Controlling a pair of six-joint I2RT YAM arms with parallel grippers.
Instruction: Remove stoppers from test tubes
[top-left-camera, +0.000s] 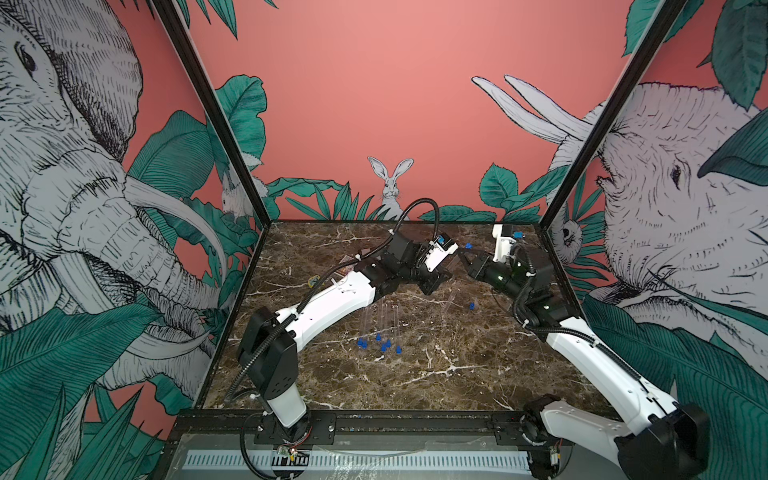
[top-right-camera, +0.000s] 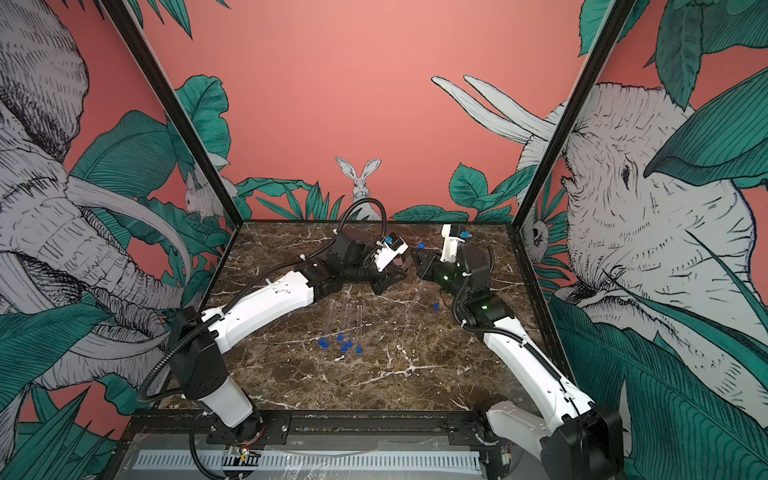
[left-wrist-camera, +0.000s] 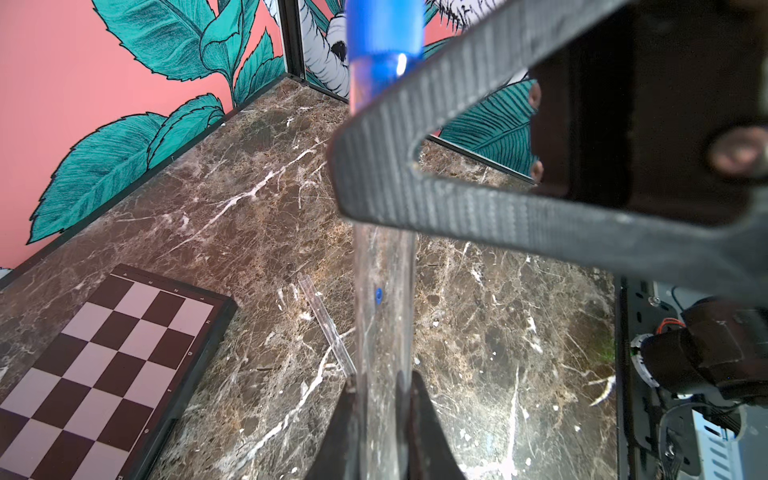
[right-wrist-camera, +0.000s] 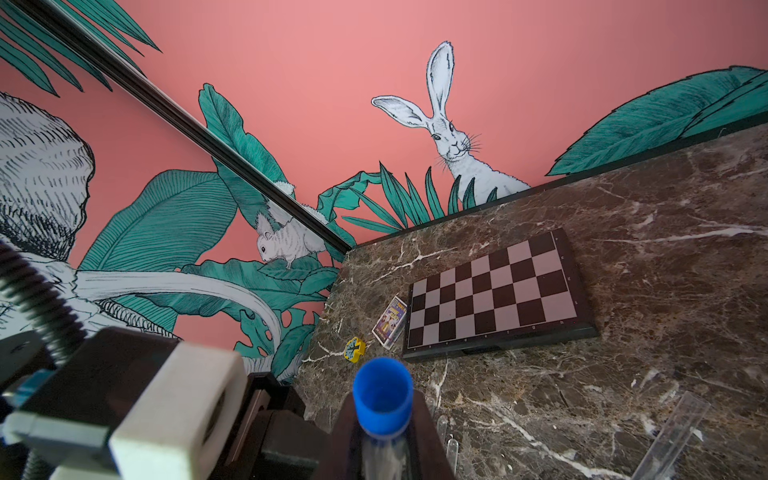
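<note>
My left gripper is shut on a clear test tube (left-wrist-camera: 382, 320), whose blue stopper (left-wrist-camera: 385, 28) is at the top of the left wrist view. My right gripper is shut at the top end of a tube, just under a blue stopper (right-wrist-camera: 383, 392). In both top views the two grippers meet above the middle of the table. Several clear tubes (top-left-camera: 384, 345) lie at the front middle, with blue stoppers on their ends. Another tube (left-wrist-camera: 326, 320) lies on the marble.
A checkerboard (right-wrist-camera: 488, 296) lies at the back left, with a small card box (right-wrist-camera: 389, 320) and a yellow item (right-wrist-camera: 354, 349) beside it. The front and right of the marble table (top-left-camera: 448, 376) are mostly clear. Dark frame edges border it.
</note>
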